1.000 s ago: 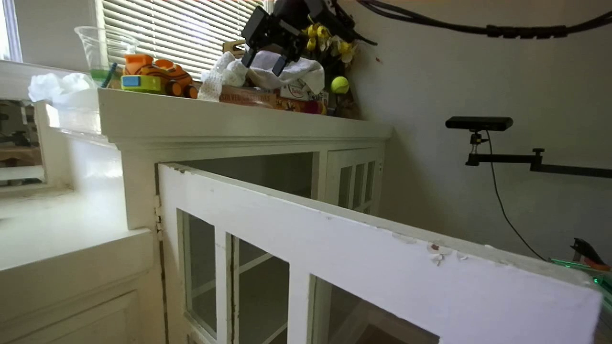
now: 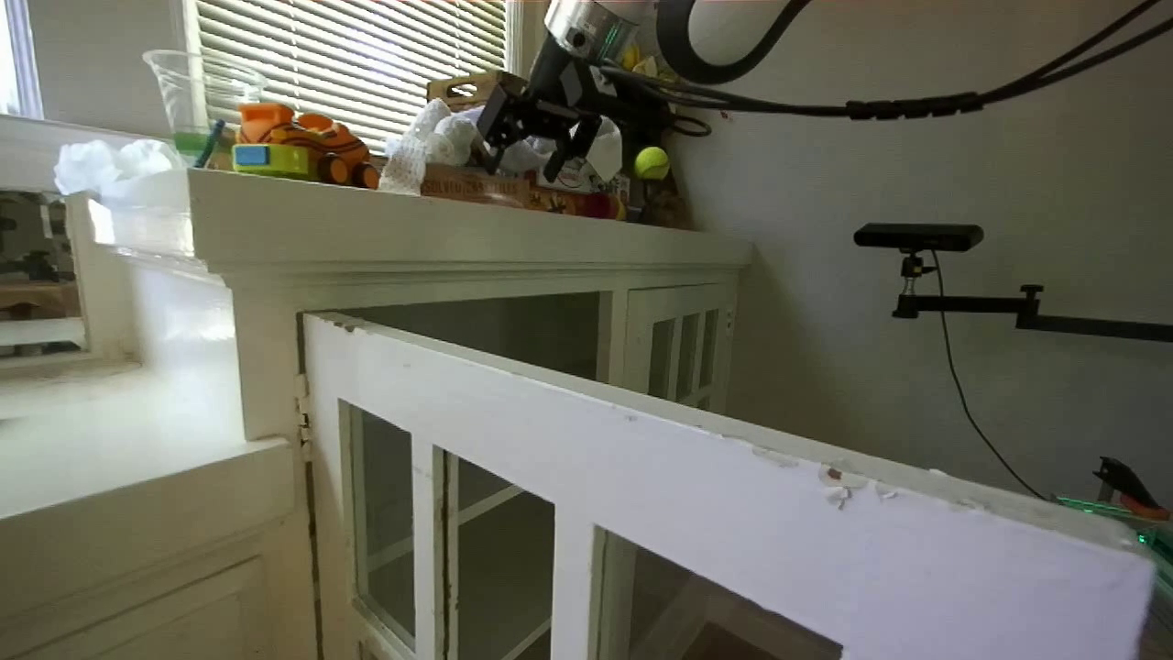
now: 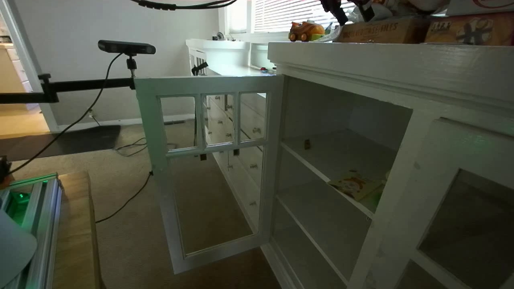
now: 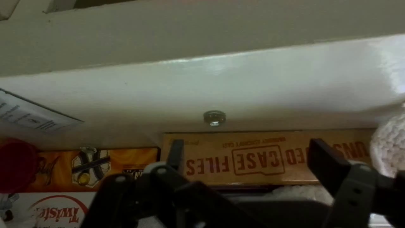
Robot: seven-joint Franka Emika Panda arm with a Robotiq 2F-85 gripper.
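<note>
My gripper (image 2: pixel 522 169) is over the white counter, near the boxes along its back, pointing down. In the wrist view its dark fingers (image 4: pixel 327 161) stand wide apart, open, with nothing held. A small shiny round piece (image 4: pixel 214 118) lies on the bare white surface, forward of the fingertips and between them sideways. Behind it in that view runs a brown "Unsolved Case Files" box (image 4: pixel 254 157), partly covered by the gripper. How high the fingertips are above the box is hard to judge.
A glass-paned cabinet door (image 3: pixel 217 86) stands open below the counter. Orange patterned box (image 4: pixel 131 156), red round object (image 4: pixel 15 165) and white knitted cloth (image 4: pixel 393 144) flank the gripper. An orange toy truck (image 2: pixel 308 134) and clear cup (image 2: pixel 187 93) stand farther left. The counter's front strip is mostly bare.
My gripper has come down toward the boxes and shifted slightly right in exterior view 1, its fingers still open. The arm's cables moved with it; door and counter objects look unchanged.
</note>
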